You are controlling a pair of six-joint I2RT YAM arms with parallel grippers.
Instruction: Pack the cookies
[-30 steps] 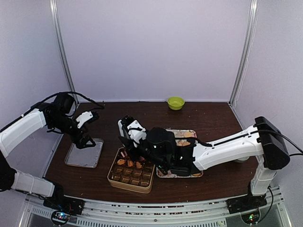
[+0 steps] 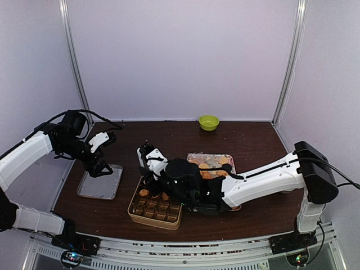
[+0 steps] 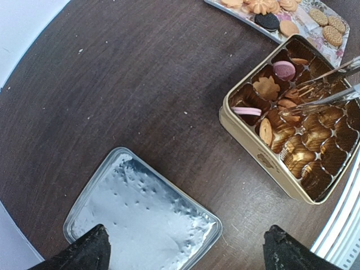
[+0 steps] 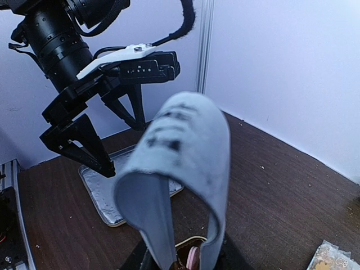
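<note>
A golden tin [image 3: 253, 147] with a compartment insert stands at the table's front middle. Pink cookies [image 3: 284, 70], a brown flower-shaped cookie [image 3: 266, 88] and a tan one [image 3: 265, 132] sit in some compartments; several others are empty. Clear tongs [image 3: 332, 101] reach down into the tin, their tips beside brown cookies; whether they grip one I cannot tell. My right gripper closes around the tongs' pale curved body [image 4: 185, 129], whose arms stand apart over a pink cookie [image 4: 193, 257]. My left gripper is open and empty above the silver lid [image 3: 152, 208].
Behind and to the right of the tin lies a patterned tray [image 3: 273, 31] of assorted cookies, partly under the right arm in the top view. A green bowl [image 2: 208, 122] stands at the back. Bare table shows at back left and right.
The right gripper has shifted slightly left and down over the tin, covering a pink cookie that showed there earlier. The left arm, lid and tin look still.
</note>
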